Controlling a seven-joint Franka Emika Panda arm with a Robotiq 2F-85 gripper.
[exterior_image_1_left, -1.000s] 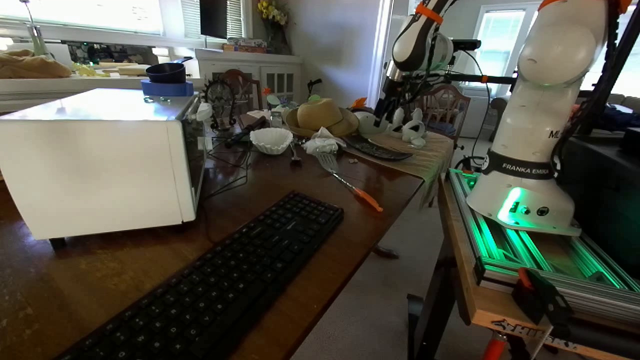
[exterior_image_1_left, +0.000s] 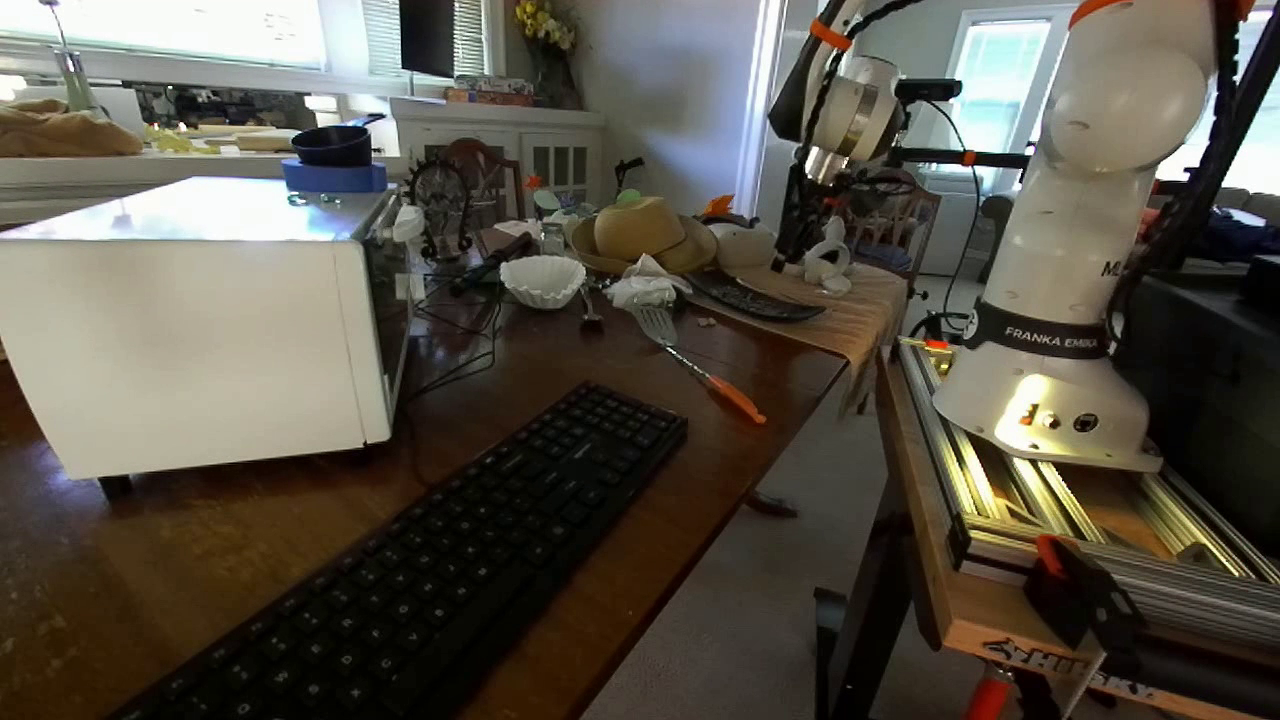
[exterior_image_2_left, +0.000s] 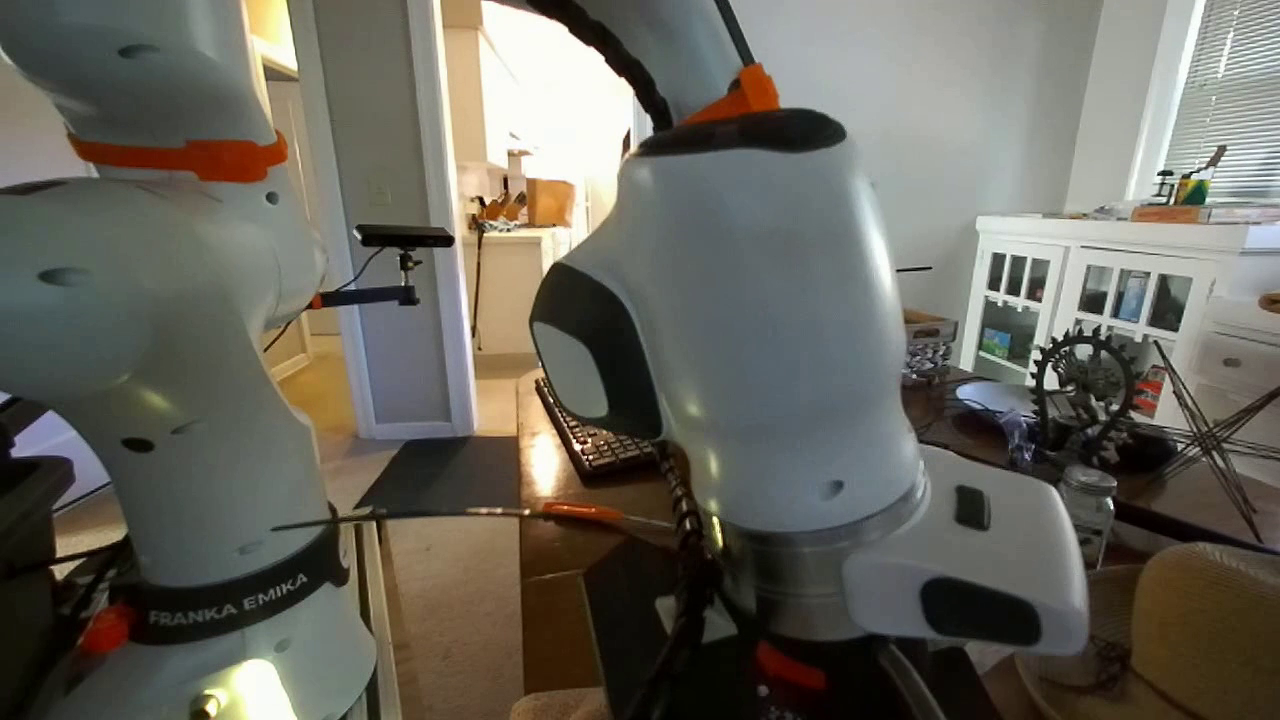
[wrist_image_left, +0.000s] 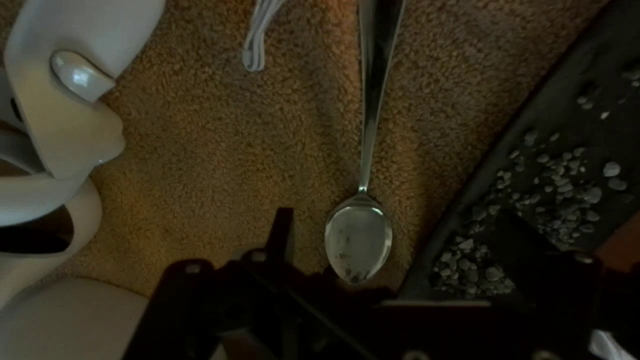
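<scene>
In the wrist view, a metal spoon (wrist_image_left: 358, 240) lies on a brown towel (wrist_image_left: 228, 150), its bowl toward me and its handle running up out of frame. My gripper is open, with dark fingers on either side of the spoon's bowl in the picture and nothing held. The right finger overlaps a black tray (wrist_image_left: 516, 138) strewn with small grey pebbles. How high the fingertips are above the towel is hard to tell. Exterior view 1 has the gripper over the towel-covered far end of the table; in exterior view 2 the arm largely hides that spot.
White plastic devices (wrist_image_left: 66, 78) crowd the left of the wrist view, with a folded white strap (wrist_image_left: 256, 42) nearby. In exterior view 1, a straw hat (exterior_image_1_left: 642, 228), a white bowl (exterior_image_1_left: 542, 282), a fork (exterior_image_1_left: 690, 360), a keyboard (exterior_image_1_left: 480, 528) and a white oven-like box (exterior_image_1_left: 192, 348) occupy the table.
My gripper has shifted slightly right in exterior view 1 and now points more steeply down. The light at the arm's base has turned from green to yellowish white. The table items look unmoved.
</scene>
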